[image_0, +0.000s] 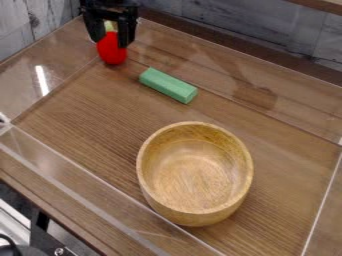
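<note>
At the top left my dark gripper (111, 26) is over a red object (111, 50), partly in front of it, with a pale yellow-green item behind. The fingertips are small and hard to make out. A green bar (167, 85) lies on the wooden table to the right of the red object. A large round tan bowl (194, 172) sits in the lower middle.
The table (80, 130) is clear on the left and along the right side. Its left edge runs diagonally at the lower left, with dark cables beyond it. A wall stands at the top left.
</note>
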